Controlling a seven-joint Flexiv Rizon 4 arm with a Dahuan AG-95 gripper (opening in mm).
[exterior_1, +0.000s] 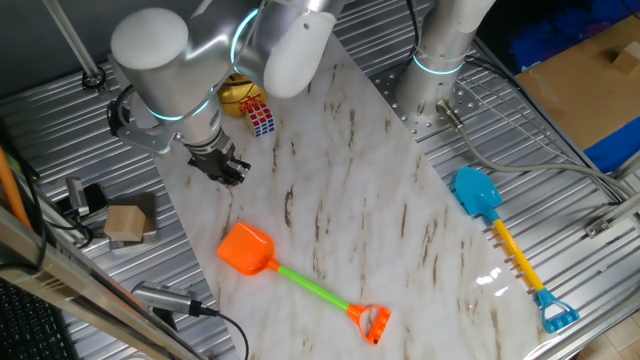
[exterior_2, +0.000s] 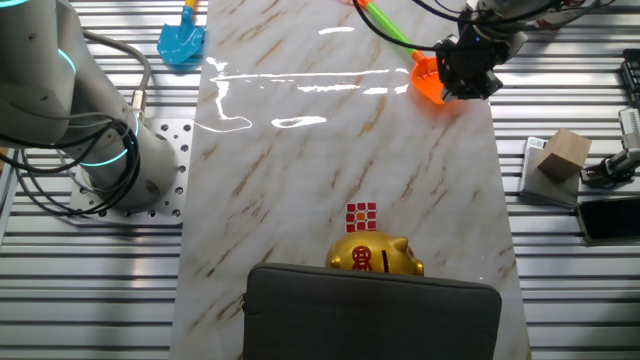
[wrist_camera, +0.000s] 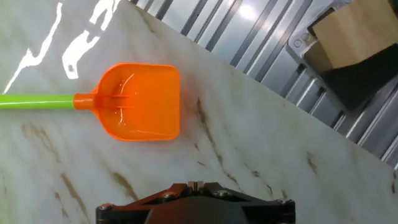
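An orange toy shovel with a green handle (exterior_1: 312, 287) lies on the marble-patterned board (exterior_1: 330, 190), and its scoop (wrist_camera: 140, 102) shows whole in the wrist view. My gripper (exterior_1: 238, 174) hangs above the board on the far side of that scoop, apart from it. Its fingertips (wrist_camera: 191, 185) meet at the bottom of the wrist view; the fingers are shut with nothing visible between them. Behind the gripper, a Rubik's cube (exterior_1: 260, 121) sits against a golden piggy bank (exterior_2: 375, 252). A blue toy shovel with a yellow handle (exterior_1: 515, 253) lies off the board's right side.
A dark grey case (exterior_2: 370, 315) stands in front of the piggy bank in the second exterior view. On the slatted metal table (exterior_1: 90, 275), a wooden block (exterior_1: 125, 223) rests on a small device. The board's middle is clear.
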